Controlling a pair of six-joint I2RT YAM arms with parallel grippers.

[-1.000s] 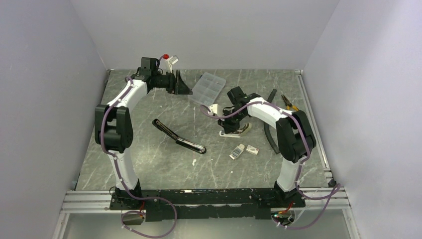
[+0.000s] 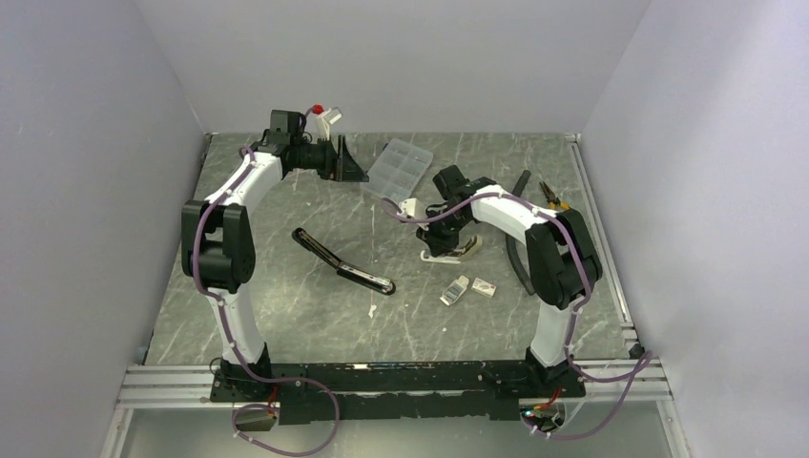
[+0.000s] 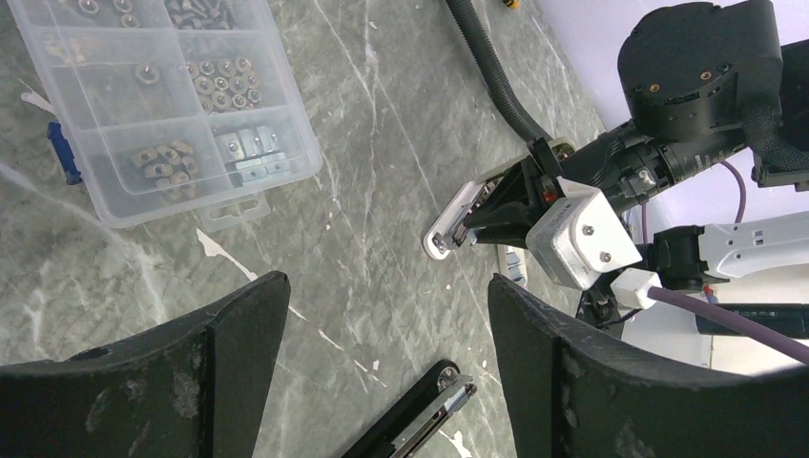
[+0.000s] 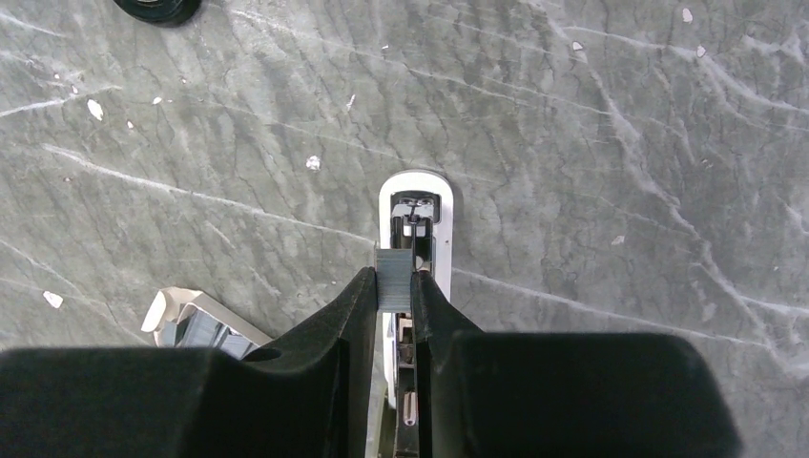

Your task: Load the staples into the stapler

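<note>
A small grey strip of staples (image 4: 394, 279) is pinched between the fingertips of my right gripper. It hangs over the white-based stapler (image 4: 443, 253), which lies opened lengthwise beneath, its metal channel partly covered by the strip and fingers. Whether the strip touches the channel I cannot tell. From above, the stapler's white base (image 2: 439, 258) shows just under the right gripper. At the back left, my left gripper stands open above the table, nothing between its wide-set fingers.
An open staple box (image 2: 455, 290) and a small white box (image 2: 485, 287) lie near the stapler. A long black opened stapler (image 2: 343, 265) is left of centre. Behind stands a clear compartment case (image 2: 399, 170). At right are a black hose-like piece (image 2: 518, 262) and pliers (image 2: 550, 196).
My right arm has shifted very slightly, its gripper staying over the white-based stapler. The left arm and the objects on the table look unmoved.
</note>
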